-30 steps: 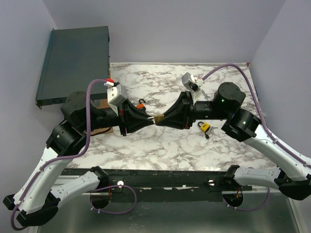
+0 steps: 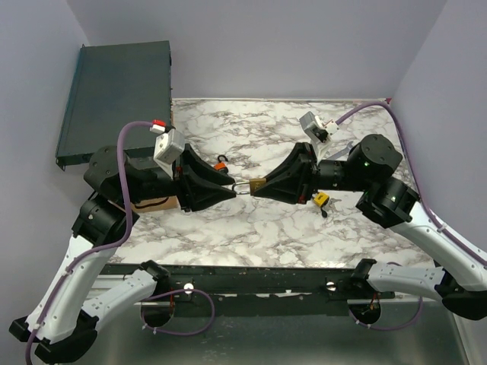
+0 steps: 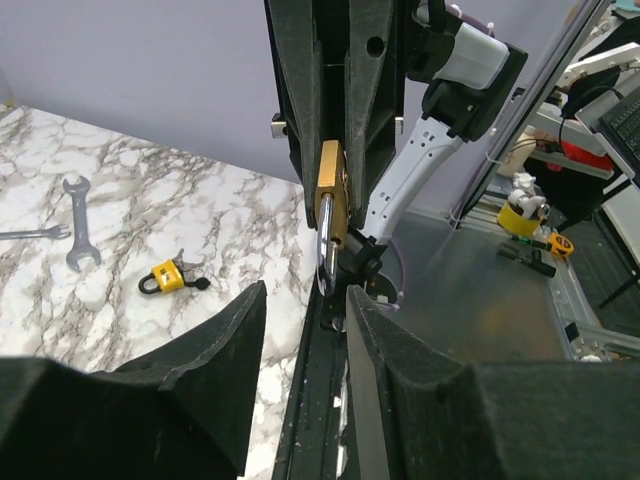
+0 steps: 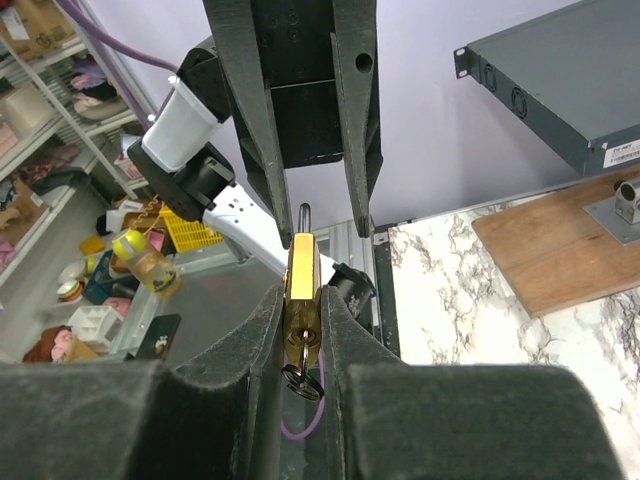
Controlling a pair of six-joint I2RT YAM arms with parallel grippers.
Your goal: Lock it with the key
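My right gripper (image 2: 260, 188) is shut on a brass padlock (image 4: 302, 290) with a long steel shackle (image 3: 325, 235), which points toward my left gripper (image 2: 233, 187). The left gripper stands part open, its fingertips at the shackle's end in the top view, one finger each side in the left wrist view. A yellow padlock (image 3: 168, 277) with a black part lies on the marble table (image 2: 228, 129). I cannot make out a separate key for certain.
Wrenches (image 3: 80, 225) lie beside the yellow padlock. A dark metal case (image 2: 114, 91) and a wooden board (image 4: 530, 250) occupy the left back. The front middle of the marble is clear.
Both grippers drew apart from where they met a second ago, the right moving right.
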